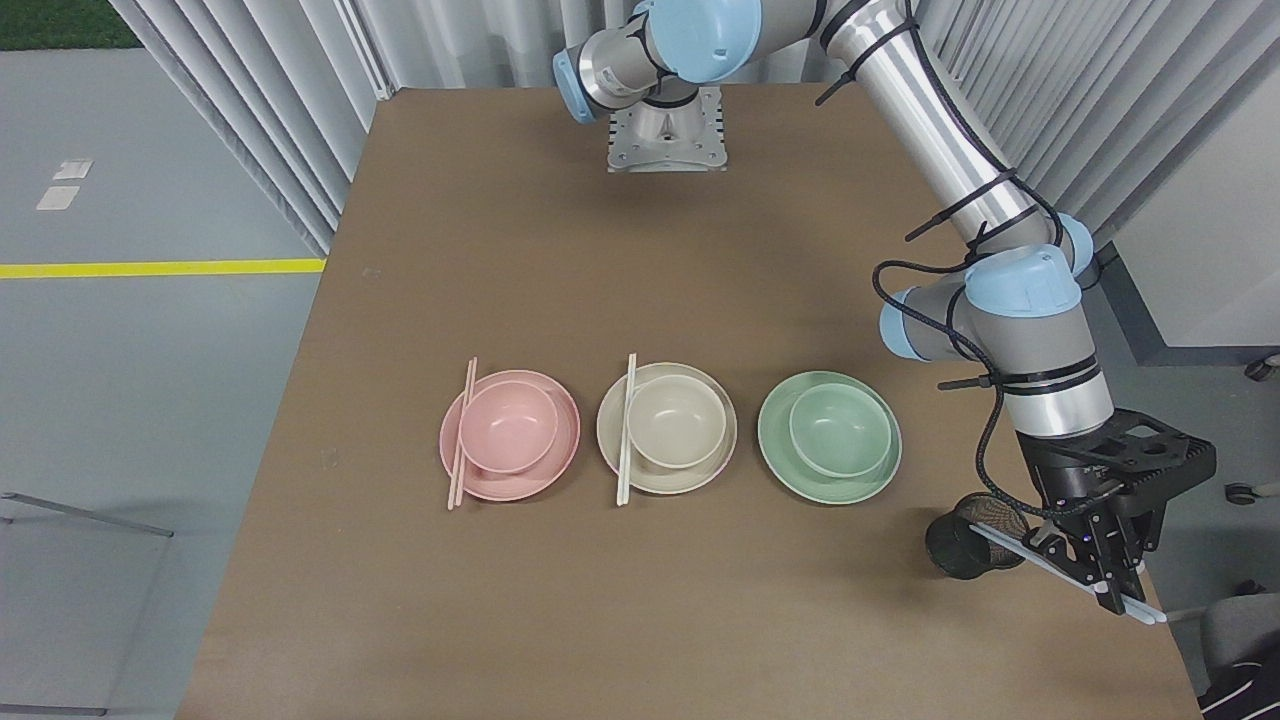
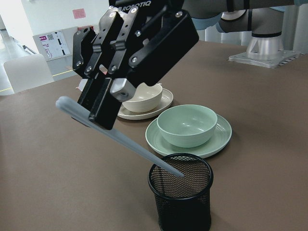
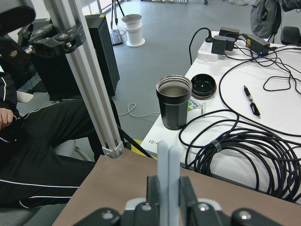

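My gripper (image 1: 1098,576) is shut on a pair of pale blue-grey chopsticks (image 2: 139,149), held slanted at the table's right edge, their far end over the black mesh pen cup (image 2: 185,207). In the wrist view they stand between the fingers. The green plate with its green bowl (image 1: 840,430) is left of the cup in the front view. A cream bowl (image 1: 675,420) on its plate has white chopsticks (image 1: 625,432) on the left rim; the pink bowl (image 1: 510,426) on its plate has pink chopsticks (image 1: 462,438) likewise.
The brown table (image 1: 600,600) is clear in front of and behind the place settings. The robot base (image 1: 666,144) is at the back. In the wrist view, a white table (image 3: 225,103) with coiled cables and a seated person (image 3: 42,146) are beyond the edge.
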